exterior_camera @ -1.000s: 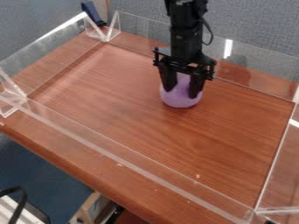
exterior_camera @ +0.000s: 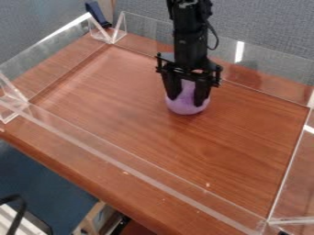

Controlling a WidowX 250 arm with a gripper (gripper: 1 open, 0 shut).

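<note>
The black robot arm reaches down from the top of the view, and its gripper (exterior_camera: 188, 83) is over a round purple object (exterior_camera: 186, 103) near the back of the wooden table. The gripper's dark fingers come down around the upper part of the object, partly hiding it. Whether they are closed on it or only around it is not clear.
A clear acrylic wall (exterior_camera: 135, 169) rings the wooden tabletop (exterior_camera: 110, 110). The rest of the enclosed surface is bare. A dark blue item (exterior_camera: 95, 14) is at the back left outside the wall, and other items lie on the floor at lower left.
The gripper has shifted slightly to the left, and the purple object appears slightly left and lower than a second ago.
</note>
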